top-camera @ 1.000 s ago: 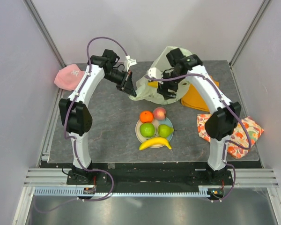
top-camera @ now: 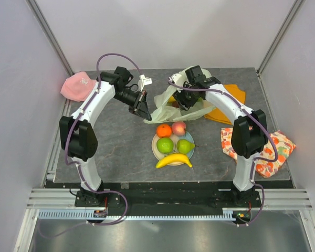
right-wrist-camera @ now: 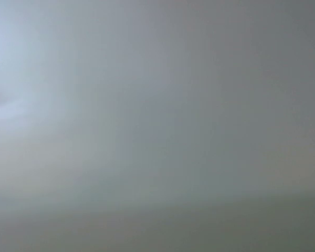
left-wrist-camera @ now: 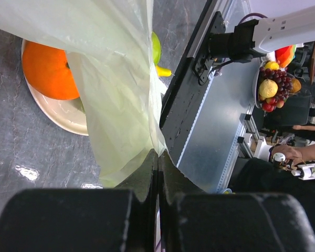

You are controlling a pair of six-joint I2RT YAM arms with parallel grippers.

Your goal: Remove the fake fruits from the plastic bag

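Note:
The pale plastic bag (top-camera: 163,110) lies behind the plate, some yellow fruit showing inside. My left gripper is shut on the edge of the bag. My right gripper (top-camera: 181,102) is inside the bag's opening, and whether it is open or shut is hard to see; the right wrist view is only a grey-green blur. On the plate (top-camera: 156,149) are an orange (top-camera: 164,130), a peach (top-camera: 179,128), one green apple or similar (top-camera: 165,145), a pear (top-camera: 185,147) and a banana (top-camera: 174,160).
An orange cloth (top-camera: 231,94) lies right of the bag, a patterned cloth (top-camera: 273,157) at the front right, and a pink cloth (top-camera: 77,86) at the back left. The left front of the table is clear.
My left arm has moved slightly toward the front, the right gripper lower into the bag. The bag's top has sagged and its near edge has come closer to the plate.

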